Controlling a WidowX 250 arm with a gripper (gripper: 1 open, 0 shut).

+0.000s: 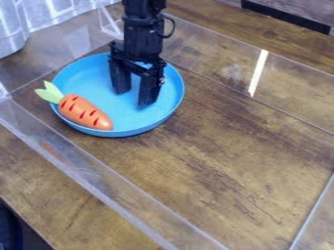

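Note:
A blue round plate (98, 71) sits at the upper left of the camera view. An orange toy carrot (84, 111) with pale green leaves lies at its lower-left side, leaves pointing up-left toward the rim. My black gripper (135, 86) reaches down from the top over the plate's back right part, open, its fingertips low over the plate, to the right of the carrot and apart from it.
The wooden table is bare to the right and front. Clear strips, apparently transparent edging, run along the left and right. A white and grey patterned cloth hangs at the top left corner.

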